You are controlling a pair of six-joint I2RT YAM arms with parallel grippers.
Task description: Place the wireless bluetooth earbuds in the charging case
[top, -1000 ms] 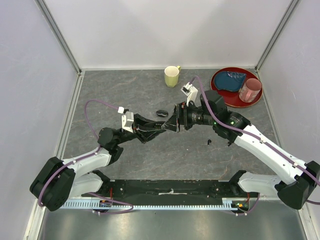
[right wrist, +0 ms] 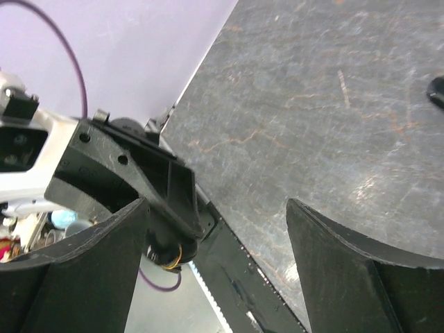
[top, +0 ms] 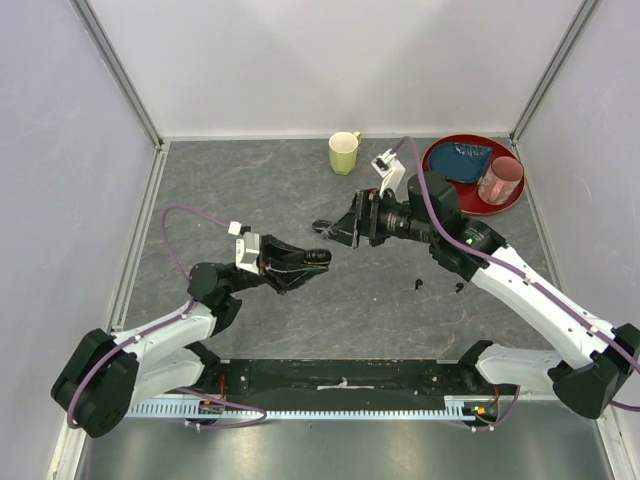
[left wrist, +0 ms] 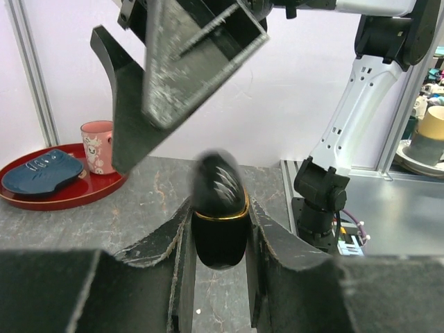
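My left gripper (top: 305, 262) is shut on the black earbud case (left wrist: 219, 236), which has a gold band and sits upright between its fingers in the left wrist view. My right gripper (top: 344, 232) hangs just above and right of it, its fingers (right wrist: 361, 277) part open with nothing seen between them. A dark oval object (top: 322, 226) lies on the table behind the grippers, also at the right edge of the right wrist view. Two small black pieces, apparently earbuds (top: 418, 284) (top: 459, 287), lie on the table to the right.
A red round tray (top: 480, 206) with a blue dish (top: 458, 160) and a pink mug (top: 500, 180) stands at the back right. A pale yellow mug (top: 343, 152) stands at the back middle. The table's front middle and left are clear.
The two grippers have drawn apart: my left gripper moved slightly left with the case, my right gripper up and away from it.
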